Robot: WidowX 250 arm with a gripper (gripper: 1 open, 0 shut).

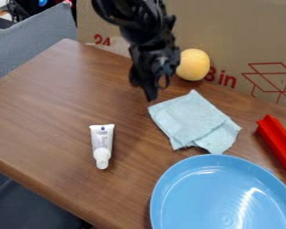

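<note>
My black gripper [150,82] hangs over the back middle of the wooden table, just above and left of a folded light-blue cloth [193,120]; its fingers look shut, with nothing visible between them. A yellow oval object [193,64] sits behind the gripper at the right, against the cardboard. A white tube [101,143] lies at the front left, a blue plate [222,206] at the front right, and a red object [277,143] at the right edge.
A cardboard box [259,54] stands along the back. The left part of the table [50,107] is otherwise clear; its edge runs along the left, with grey and dark surfaces beyond.
</note>
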